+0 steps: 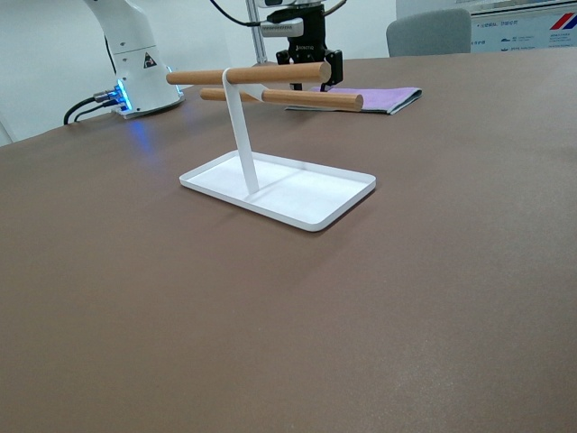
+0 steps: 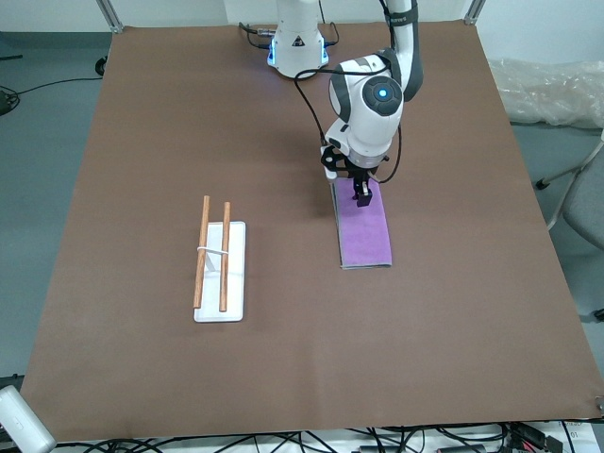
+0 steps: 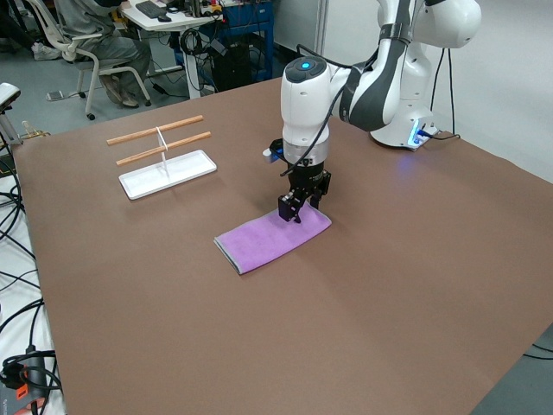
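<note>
A folded purple cloth (image 2: 360,231) lies on the brown table, also seen in the right view (image 3: 268,242). My black gripper (image 2: 362,198) points down at the cloth's far end; in the right view the gripper (image 3: 302,207) sits low on the cloth's edge. Whether its fingers are open or shut is unclear. To the left stands a white tray (image 2: 234,283) with an upright holder carrying two wooden bars (image 1: 306,99).
The brown table (image 2: 396,349) is otherwise clear around the cloth and tray. The arm's white base (image 2: 297,47) stands at the far edge with cables. A grey chair (image 2: 585,198) is beside the table.
</note>
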